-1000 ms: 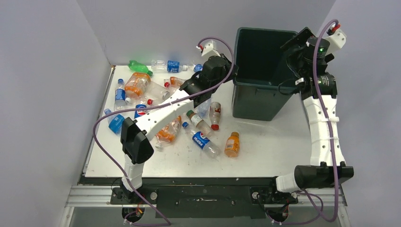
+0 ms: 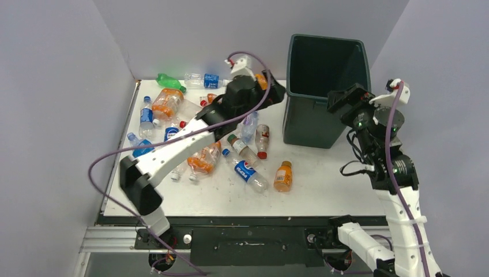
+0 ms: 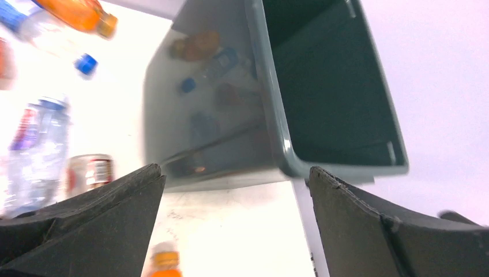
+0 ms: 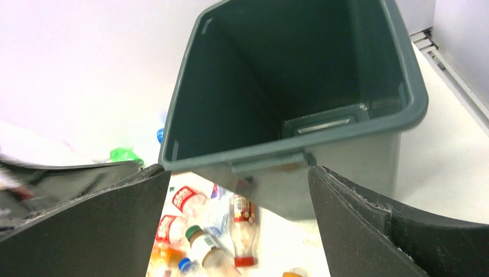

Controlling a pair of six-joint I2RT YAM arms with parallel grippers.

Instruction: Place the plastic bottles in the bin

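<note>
Many plastic bottles lie on the white table, among them a Pepsi bottle [image 2: 245, 172], an orange bottle [image 2: 283, 176], a red-capped bottle [image 2: 262, 138] and a green bottle [image 2: 168, 81]. The dark green bin [image 2: 311, 124] stands at the back right. My left gripper is open and empty, over the bottles just left of the bin. My right gripper is open with nothing between its fingers, by the bin's right front rim.
The bare table [image 2: 334, 184] is free at the front right. Grey walls surround the work area. A purple cable runs along each arm.
My left gripper has moved a little left, away from the bin. My right gripper has come down toward the front, out from over the bin's interior.
</note>
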